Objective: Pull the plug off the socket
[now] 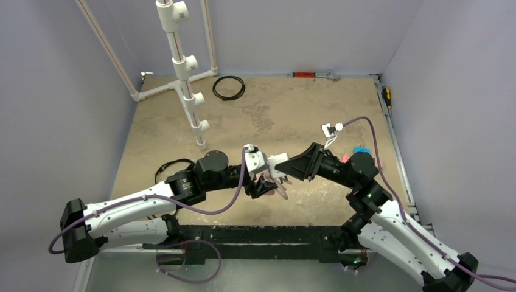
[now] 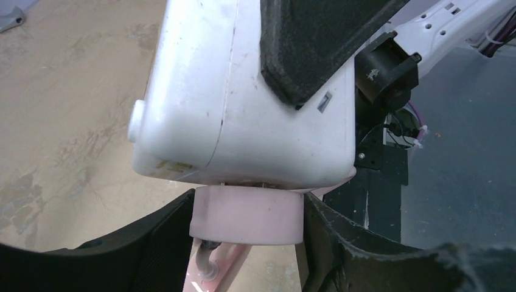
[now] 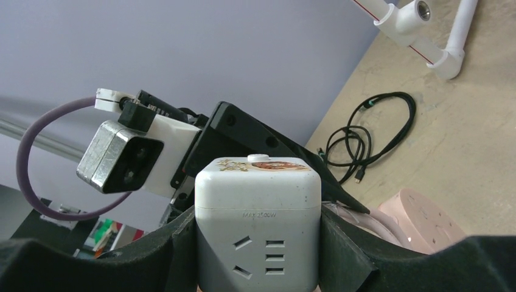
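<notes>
My right gripper is shut on the white socket block [image 3: 258,219], marked MAX 2500W, held above the board mid-table. Under the block in the left wrist view is a pink plug [image 2: 246,216] with its prongs in the block's underside and a pink cable behind it. My left gripper is part open round the plug, one finger at each side; whether both touch it is hard to tell. In the top view both grippers meet at the middle, the left one [image 1: 268,182] just left of and below the block [image 1: 277,164].
Coiled black cables [image 1: 229,97] lie at the back and left. A white pipe frame [image 1: 195,109] stands at the back left. Small blue [image 1: 362,149] and pink items lie at the right; tools [image 1: 304,75] line the back edge. The board's centre back is clear.
</notes>
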